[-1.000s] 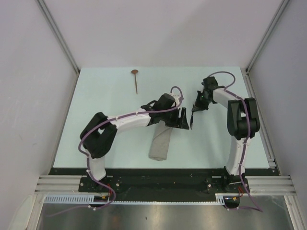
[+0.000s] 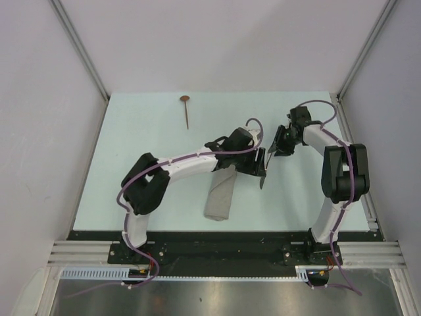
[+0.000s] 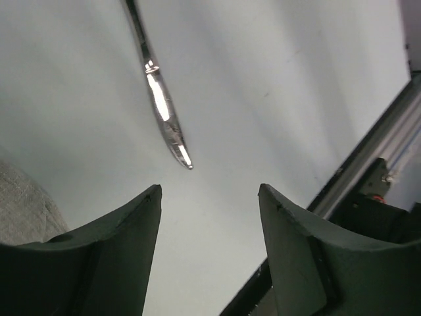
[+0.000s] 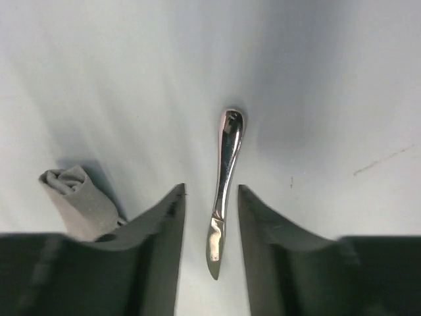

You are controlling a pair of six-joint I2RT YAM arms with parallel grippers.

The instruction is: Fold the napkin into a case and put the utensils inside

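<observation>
The knife (image 2: 262, 182) lies on the white table to the right of the folded grey napkin (image 2: 221, 197). In the left wrist view, the knife's blade (image 3: 163, 108) points toward my left gripper, which is open with nothing between its fingers. The right wrist view shows the whole knife (image 4: 227, 158), its handle beyond the fingertips and its blade in the gap. My right gripper stands part open above it, not closed on it. A spoon (image 2: 185, 99) lies at the back left. The napkin's upper part is hidden under the left arm.
Both grippers are close together near the knife, the right one just behind and to the right. Left and front right, the table (image 2: 125, 171) is otherwise bare. Its front edge meets a dark rail (image 2: 223, 247).
The knife has shifted slightly toward the front. My left gripper moved right. My right gripper has moved a little to the right.
</observation>
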